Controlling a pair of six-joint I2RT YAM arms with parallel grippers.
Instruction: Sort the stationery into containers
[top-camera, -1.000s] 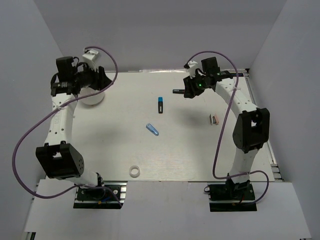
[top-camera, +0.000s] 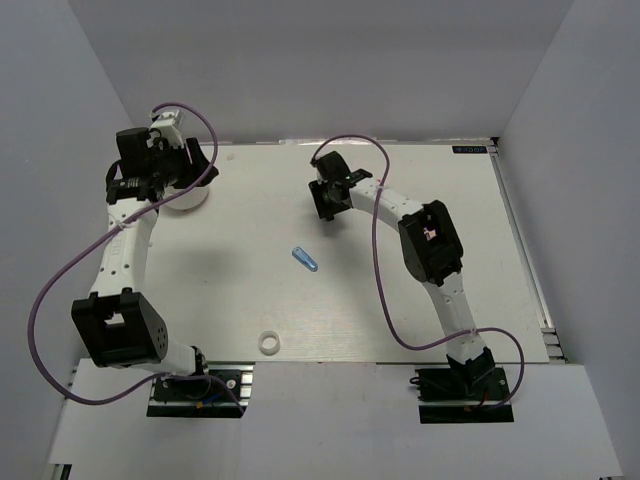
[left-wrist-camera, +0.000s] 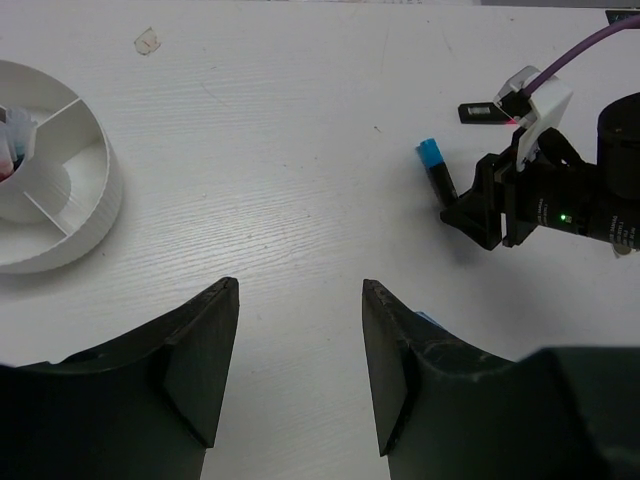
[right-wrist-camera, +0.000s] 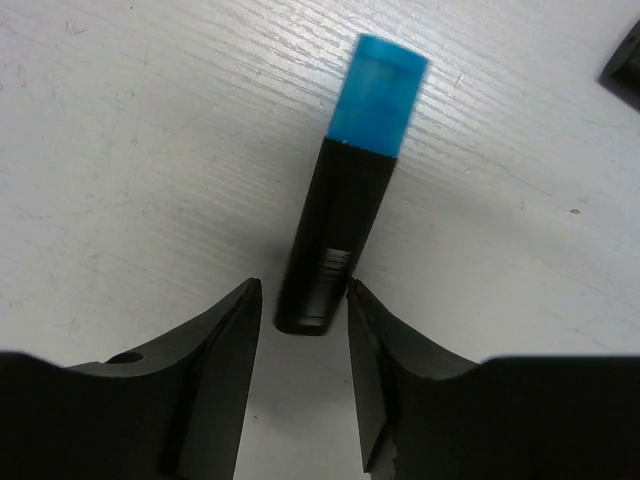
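A black marker with a blue cap (right-wrist-camera: 340, 190) lies on the table. In the right wrist view its black end sits between the fingertips of my right gripper, which is still parted; I cannot tell whether they touch it. From above, this gripper (top-camera: 322, 205) largely covers the marker. My left gripper stands open and empty beside the white round divided container (left-wrist-camera: 108, 205), which has some items inside. A blue cutter-like item (top-camera: 305, 259) rests mid-table. Another black marker with a pink end (left-wrist-camera: 485, 113) lies beyond the right gripper.
A white tape roll (top-camera: 269, 343) lies near the front edge. A small black item (top-camera: 469, 149) is at the far right corner. The left arm partly covers the container from above. Open table lies between the arms.
My right gripper has moved left and down from the pink-ended marker to the blue-capped one, now over it. The left arm has shifted slightly.
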